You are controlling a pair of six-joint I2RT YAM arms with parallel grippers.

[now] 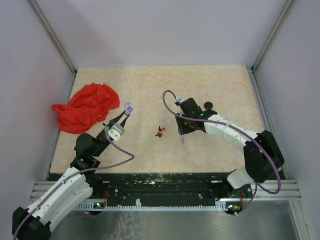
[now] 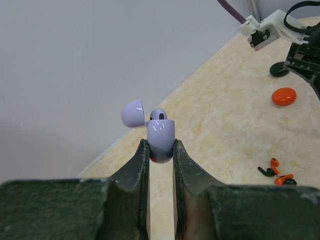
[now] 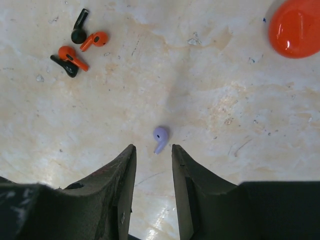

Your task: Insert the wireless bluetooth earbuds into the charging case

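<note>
My left gripper [image 1: 124, 117] holds the lavender charging case [image 2: 161, 140] upright above the table, shut on it, its lid [image 2: 132, 114] open; a lavender shape, perhaps an earbud, shows inside. A lavender earbud [image 3: 160, 135] lies on the table, seen between and beyond the fingertips of my right gripper in the right wrist view, which is part open with nothing visible between its fingers. Black and orange earbuds [image 3: 75, 60] lie in a group to the left of the lavender one.
An orange case [image 3: 295, 27] and a black case [image 1: 208, 105] lie at the right. A bunched red cloth [image 1: 87, 107] covers the left of the table [image 1: 145, 85]. The back middle is clear.
</note>
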